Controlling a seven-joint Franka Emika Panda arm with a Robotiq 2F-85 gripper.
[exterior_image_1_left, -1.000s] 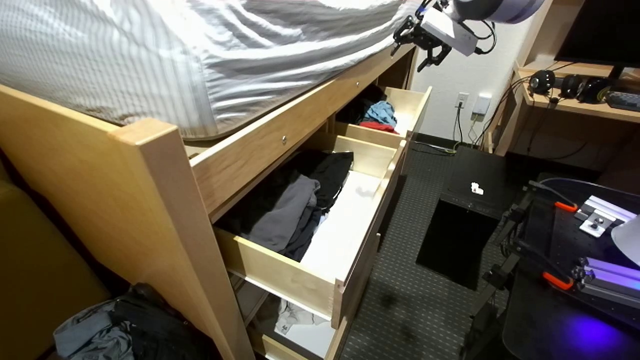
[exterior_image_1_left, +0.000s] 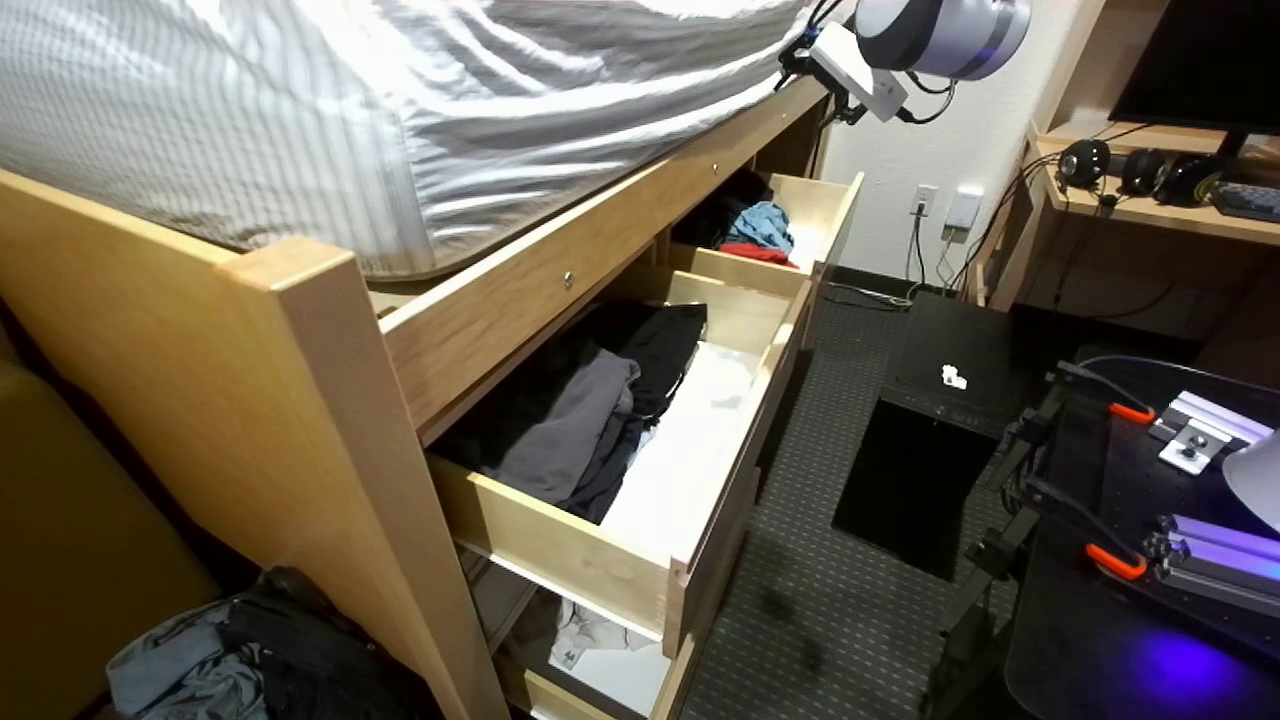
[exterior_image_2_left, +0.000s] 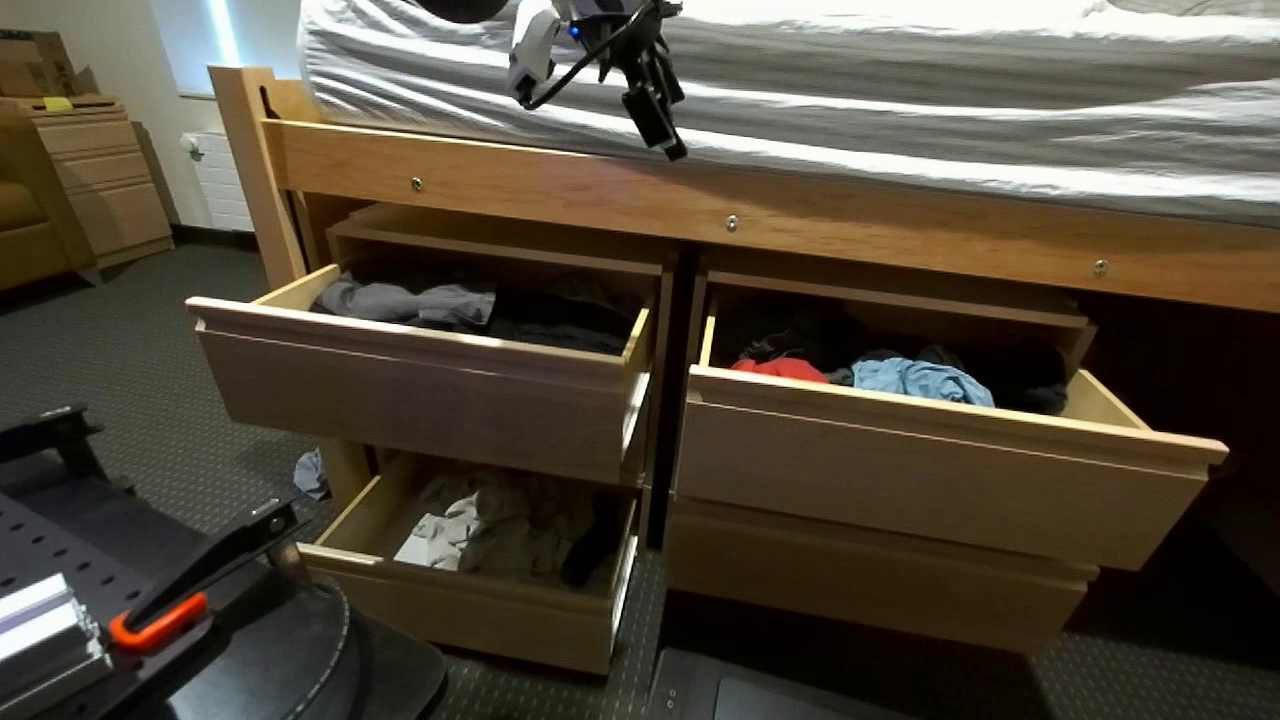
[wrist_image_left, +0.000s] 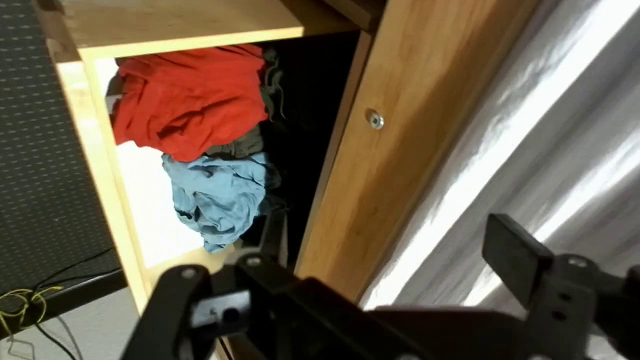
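Observation:
My gripper is open, its fingers wide apart with nothing between them. It hangs high beside the mattress (exterior_image_2_left: 936, 108), above the wooden bed rail (exterior_image_2_left: 576, 180). Beyond it in the wrist view lies the upper right drawer (wrist_image_left: 103, 162), pulled out, with a crumpled red cloth (wrist_image_left: 192, 99) and a light blue cloth (wrist_image_left: 222, 192) inside. Dark clothes fill the shadowed back of that drawer. The upper left drawer (exterior_image_2_left: 408, 384) also stands out, holding a folded grey garment (exterior_image_1_left: 564, 426) and black ones. Pale clothes (exterior_image_2_left: 480, 528) lie in the extended lower left drawer (exterior_image_2_left: 468, 606).
A black table (exterior_image_1_left: 1152, 642) with metal profiles and orange-tipped clamps (exterior_image_1_left: 1118, 562) faces the drawers across a strip of carpet (exterior_image_1_left: 792, 564). A black box (exterior_image_1_left: 954, 348) sits on the floor near the wall. More dark clothing (exterior_image_1_left: 258, 654) lies by the bed's end.
In exterior view 1 the arm has shifted left towards the bed and its wrist has turned, with the gripper still above the right drawer area. Drawers and clothes look unchanged.

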